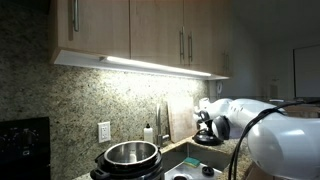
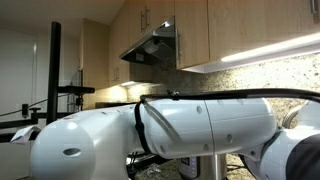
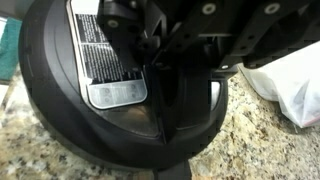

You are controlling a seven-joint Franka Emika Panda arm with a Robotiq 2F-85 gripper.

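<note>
A round black lid [image 1: 208, 138] is by the right side of the sink, under my gripper [image 1: 205, 121]. In the wrist view the lid [image 3: 95, 148] fills much of the frame, with a printed label [image 3: 107, 55] on its top. My gripper is shut right at the lid's raised black handle [image 3: 185, 112]. Black on black hides the contact, so whether the handle is pinched does not show. At the front left stands an uncovered steel-lined black pot [image 1: 130, 153]. The second exterior view shows neither the gripper nor the lid.
The steel sink [image 1: 186, 158] with its faucet [image 1: 159, 125] lies between pot and lid. A white bottle [image 1: 148, 133] and a board [image 1: 181, 118] stand along the back. Near the lid is a pale plastic bag [image 3: 290, 82]. Cabinets [image 1: 160, 35] hang overhead.
</note>
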